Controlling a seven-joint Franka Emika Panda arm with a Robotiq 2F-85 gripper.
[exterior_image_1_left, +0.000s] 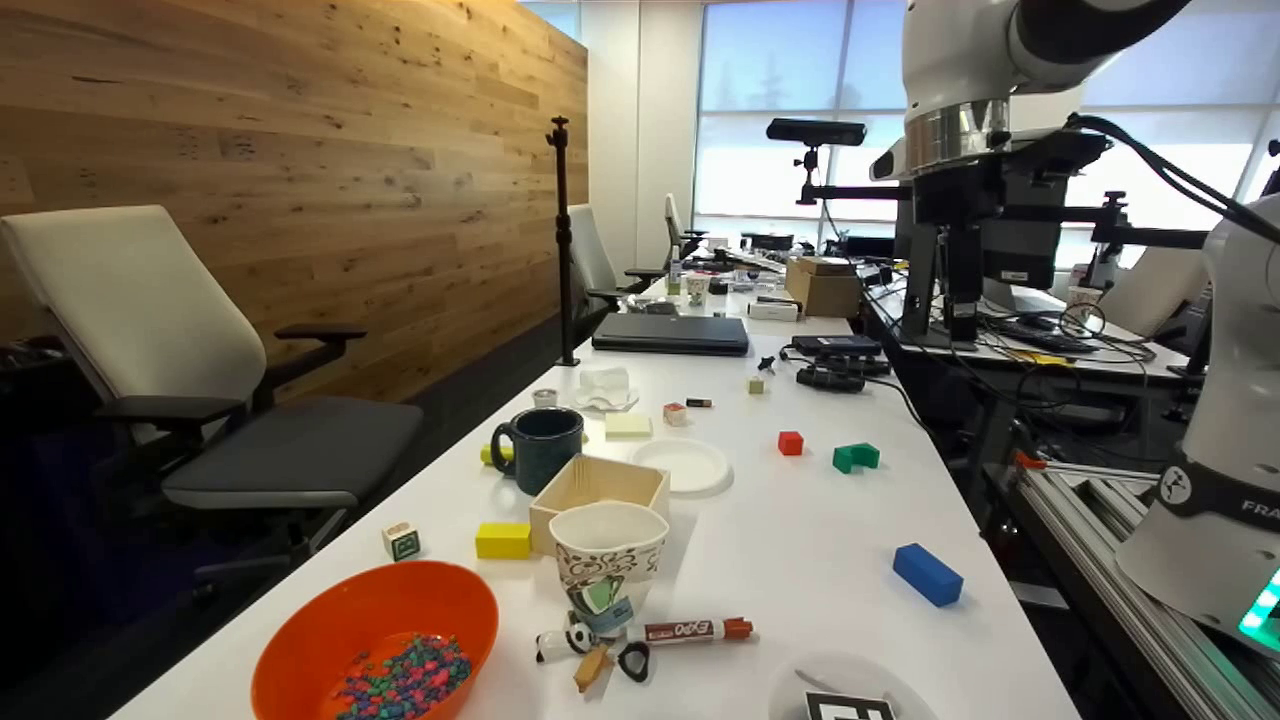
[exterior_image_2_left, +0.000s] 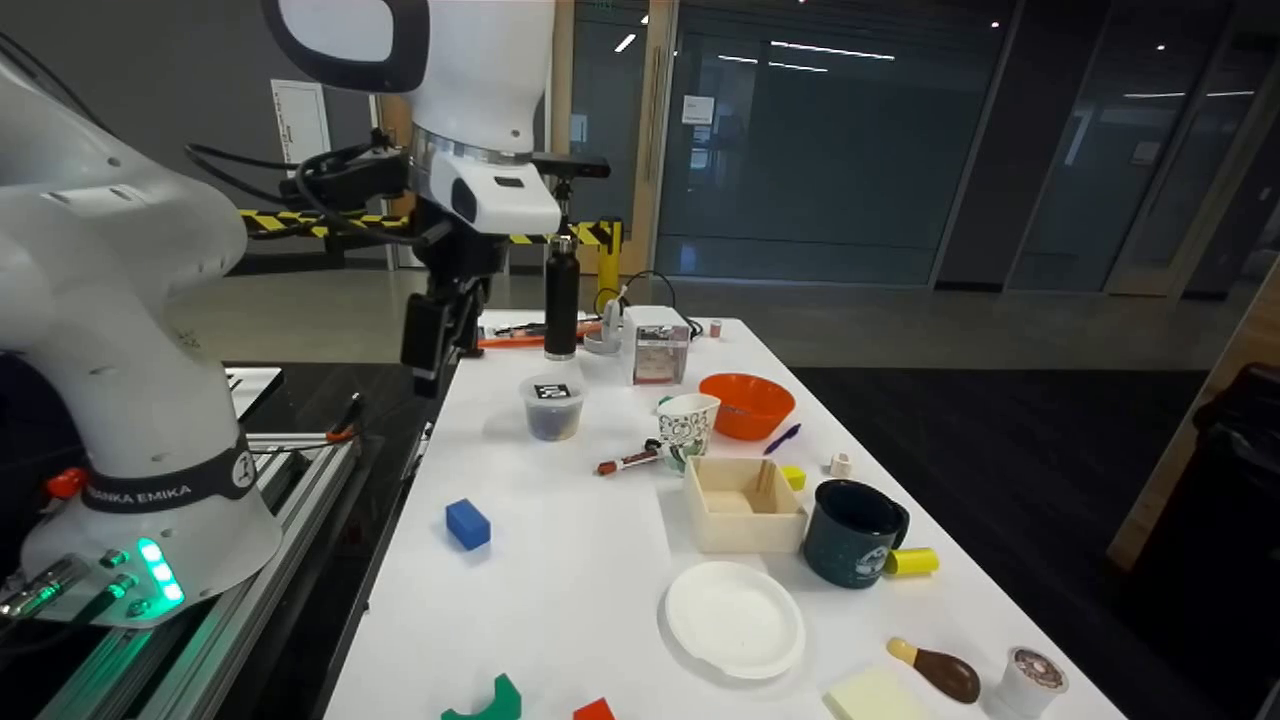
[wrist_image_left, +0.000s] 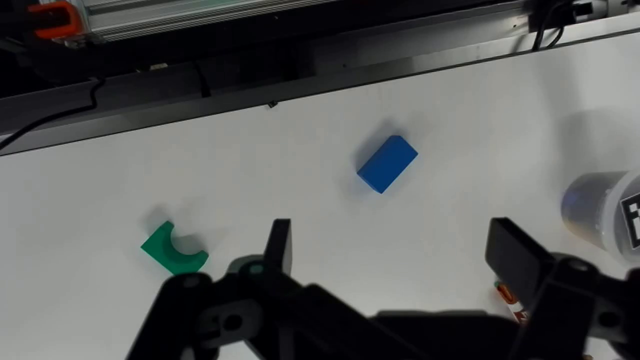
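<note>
My gripper is open, its two fingers wide apart with nothing between them. High above the white table it hangs, clear of every object, as the exterior view 2 shows. A blue block lies on the table, ahead of the finger gap in the wrist view and close to the table's robot-side edge. Off to the left in that view is a green arch-shaped block. A red cube sits near the green piece in exterior view 1.
A white plate, wooden box, dark mug, paper cup, orange bowl and Expo marker occupy the table. A lidded tub stands towards the far end. Bare table surrounds the blue block.
</note>
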